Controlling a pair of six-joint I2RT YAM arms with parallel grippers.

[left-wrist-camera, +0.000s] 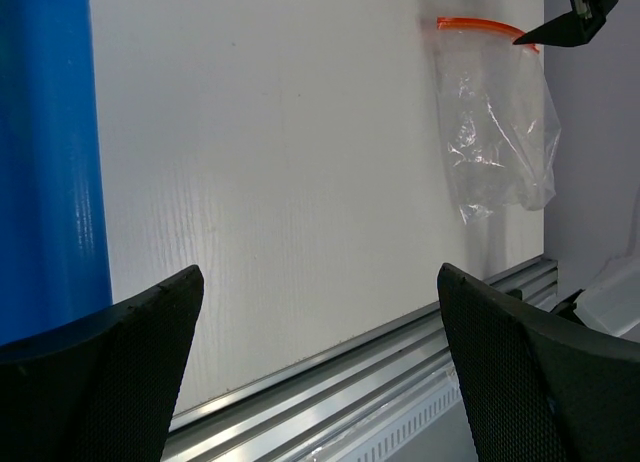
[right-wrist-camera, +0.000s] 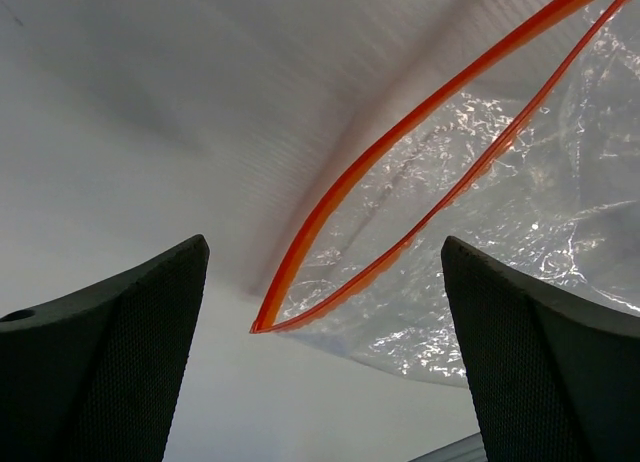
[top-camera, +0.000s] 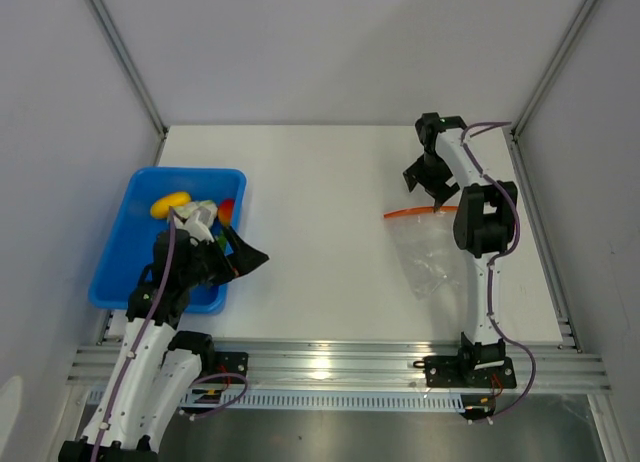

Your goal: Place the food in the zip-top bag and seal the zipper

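Observation:
A clear bag with an orange zipper lies flat on the table's right side; in the right wrist view its zipper shows as two strips. My right gripper stands open above the zipper's edge, nothing between its fingers. My left gripper is open at the blue bin's right side, holding nothing. In the bin are a yellow food item, a pale one and a red-orange one, partly hidden by the left arm.
The white table is clear between bin and bag. Walls surround it, and a metal rail runs along the front edge.

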